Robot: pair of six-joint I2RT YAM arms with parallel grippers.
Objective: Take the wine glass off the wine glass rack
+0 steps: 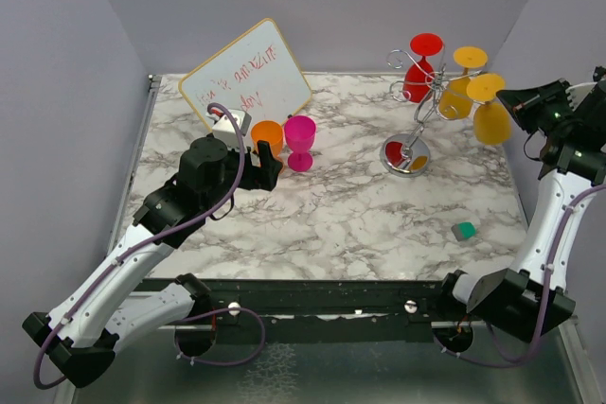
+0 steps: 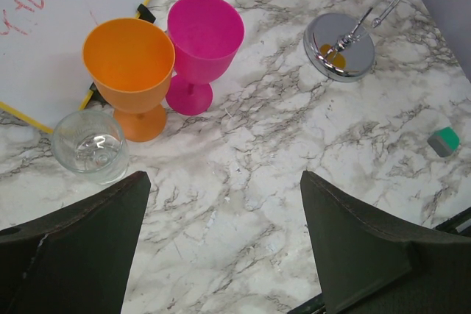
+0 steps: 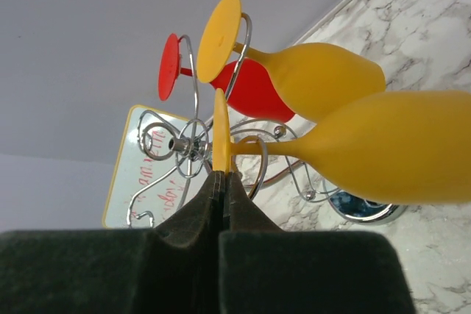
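Observation:
A chrome rack (image 1: 417, 111) holds upside-down red (image 1: 418, 78) and yellow glasses (image 1: 455, 99). My right gripper (image 1: 504, 98) is at the nearest yellow glass (image 1: 490, 122); in the right wrist view its shut tips (image 3: 224, 179) meet the edge of that glass's disc-shaped foot (image 3: 219, 126). Whether the foot is pinched or only touched I cannot tell. My left gripper (image 1: 265, 166) stands open near an orange goblet (image 1: 268, 134) and a pink goblet (image 1: 300, 139), with nothing between its fingers.
A whiteboard (image 1: 241, 73) leans at the back left. A clear cup (image 2: 88, 148) stands beside the orange goblet. A small green block (image 1: 463, 231) lies at the front right. The marble table's centre (image 1: 350, 215) is clear.

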